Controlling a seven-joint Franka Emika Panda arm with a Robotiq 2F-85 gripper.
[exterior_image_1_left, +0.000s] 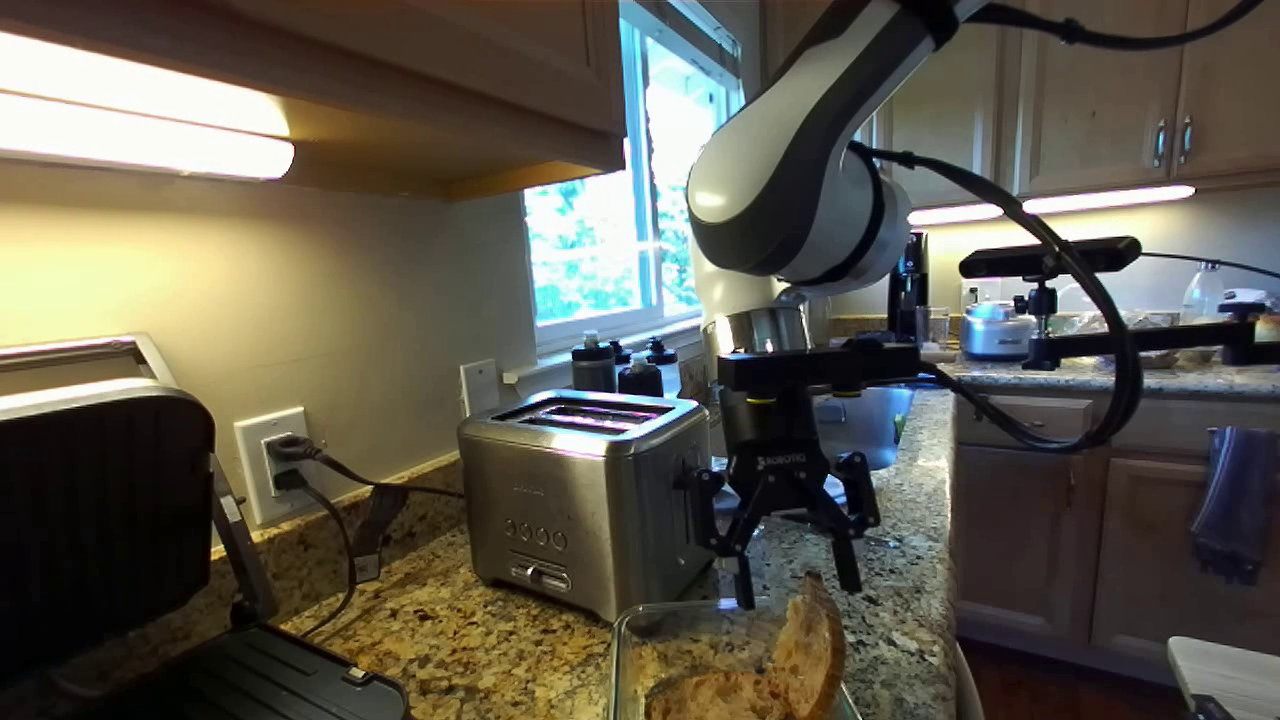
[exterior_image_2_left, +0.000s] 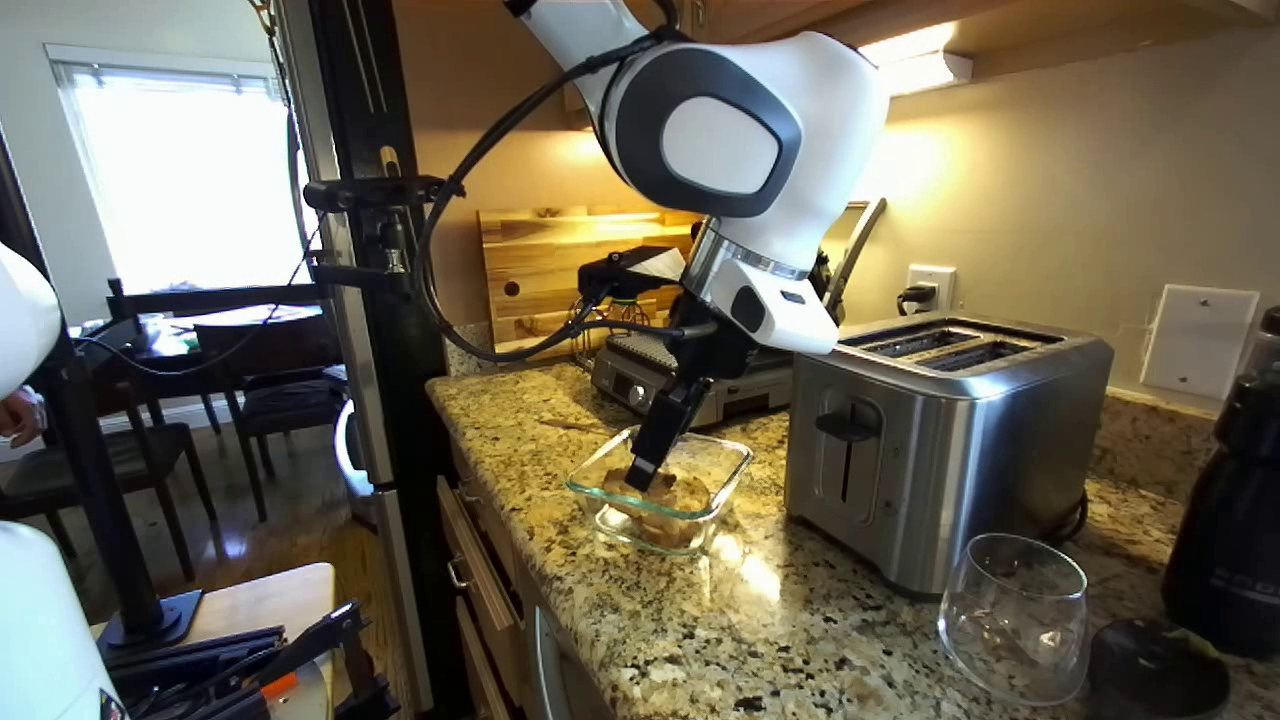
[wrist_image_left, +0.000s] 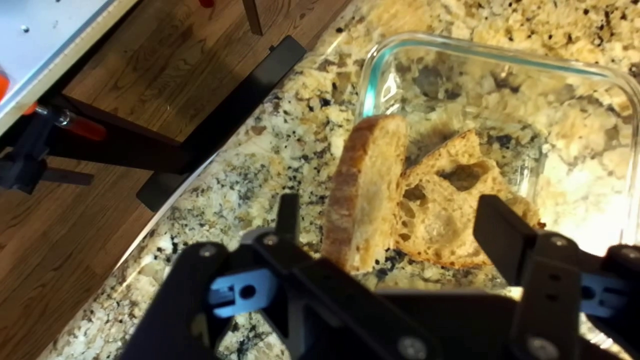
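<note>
Two pieces of bread are in a clear glass container. One slice stands on edge, leaning at the container's side; the other piece, full of holes, lies flatter beside it. My gripper points down above the container, its fingers apart with nothing held. In the wrist view, both bread pieces appear between the two fingertips. From the second exterior view, the gripper overlaps the bread, so contact is hard to judge there. A steel toaster with empty-looking slots stands close to the container.
An open black grill sits on the left of the counter in the first exterior view. Beyond the toaster stand a drinking glass and a dark bottle. The counter edge runs close by the container.
</note>
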